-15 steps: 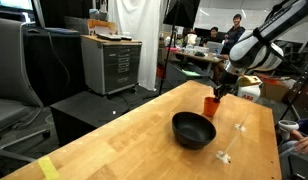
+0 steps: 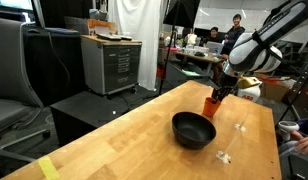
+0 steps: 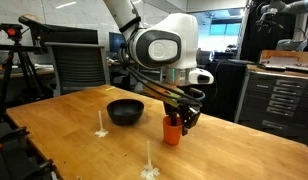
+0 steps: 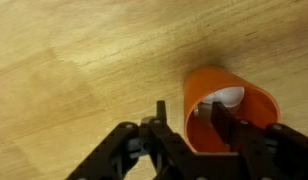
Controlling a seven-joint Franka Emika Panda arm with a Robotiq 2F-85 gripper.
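Note:
An orange cup (image 3: 172, 131) stands upright on the wooden table, with something white (image 4: 228, 97) inside it. My gripper is right over the cup, its fingers parted around the near-left part of the rim. In the wrist view one of the fingers (image 4: 161, 111) lies outside the cup and the other reaches over the opening. Some gap shows between fingers and cup wall; whether either touches it is unclear. A black bowl (image 2: 193, 130) sits apart from the cup, empty as far as I can see.
Two thin whitish upright pieces, one at the left (image 3: 101, 124) and one near the front (image 3: 149, 163), stand on the table (image 3: 229, 155). Bare tabletop spreads to the right of the cup in exterior view 2. A dark drawer cabinet (image 3: 279, 100) is behind the table.
The gripper has come down slightly toward the cup's rim. Cup and bowl have stayed in place.

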